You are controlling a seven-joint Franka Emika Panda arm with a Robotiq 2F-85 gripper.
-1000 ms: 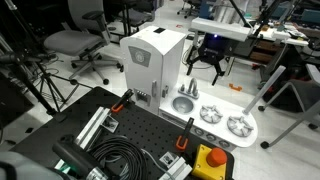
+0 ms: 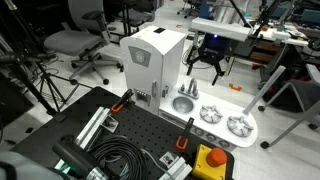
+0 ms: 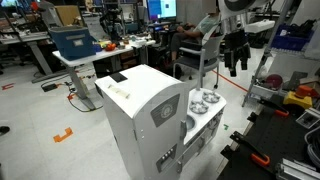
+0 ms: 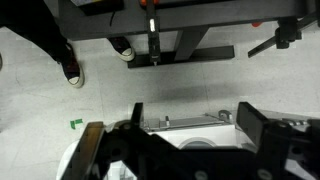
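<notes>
My gripper [image 2: 203, 74] hangs high above the back of a white toy kitchen counter [image 2: 205, 92]. Its black fingers are spread wide in the wrist view, where my gripper is open with only floor and a counter edge showing between and below the fingertips. The counter carries a round metal sink [image 2: 183, 105] and two silver burners, a nearer-left burner [image 2: 210, 114] and a right burner [image 2: 240, 126]. A white toy fridge [image 2: 150, 62] stands at the counter's left end, its door shut. From the side, my gripper [image 3: 239, 68] is well clear of the counter.
A dark table [image 2: 150, 128] in front holds orange-handled clamps [image 2: 184, 136], a coil of black cable [image 2: 118, 158] and a yellow box with a red button [image 2: 216, 158]. Office chairs [image 2: 75, 42] stand behind at left. The counter top looks clear of loose objects.
</notes>
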